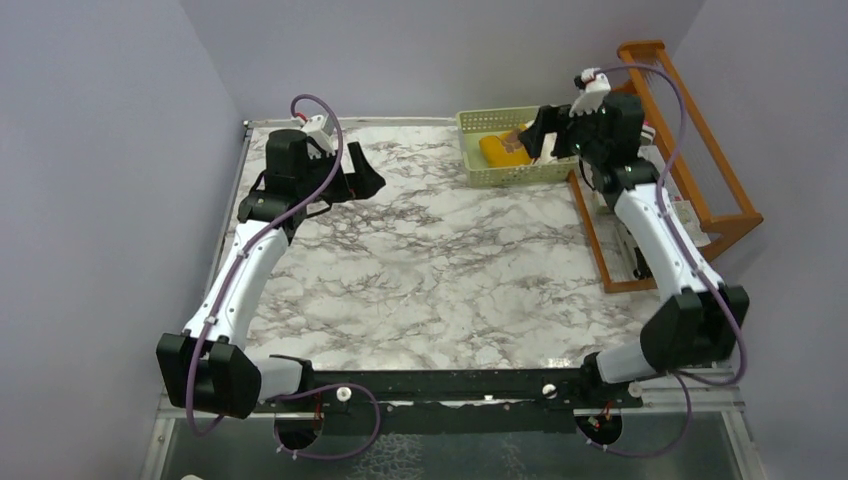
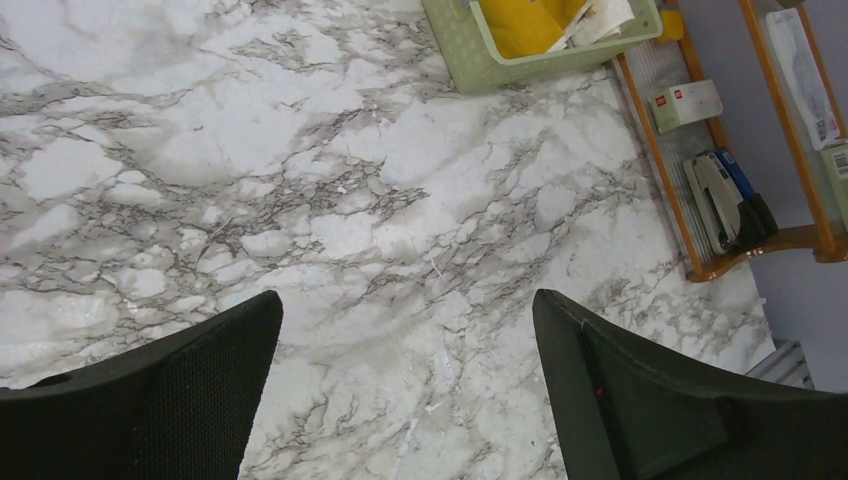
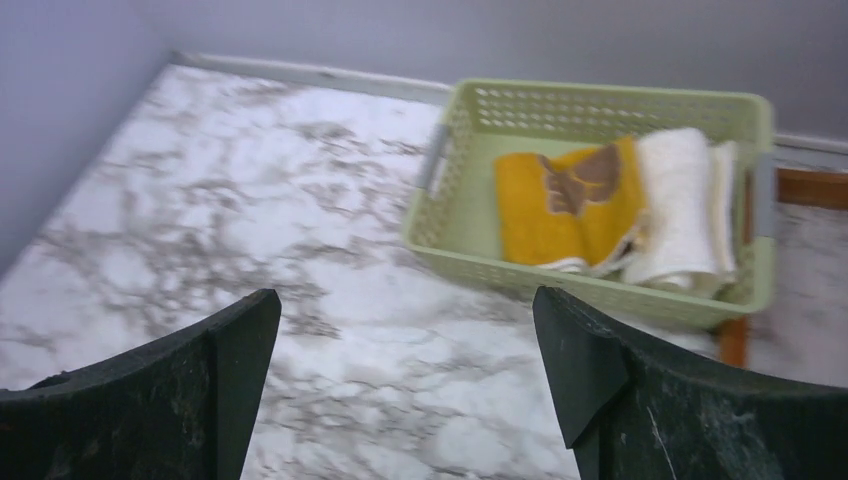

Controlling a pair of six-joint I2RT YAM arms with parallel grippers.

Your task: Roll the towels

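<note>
Towels lie in a green perforated basket point(image 1: 480, 175) at the back right: a yellow one point(image 1: 496, 151) with a brown patch and rolled or folded white ones point(image 3: 676, 210) beside it. My right gripper point(image 1: 548, 132) is raised over the basket's right part, open, with nothing between its fingers; its wrist view is blurred. My left gripper point(image 1: 357, 176) is open and empty above the left-middle of the marble table point(image 1: 420, 270), well apart from the basket.
A wooden rack point(image 1: 728, 225) with boxes and a stapler point(image 2: 720, 200) stands along the right side, next to the basket. The middle and left of the table are clear. Walls border the back and sides.
</note>
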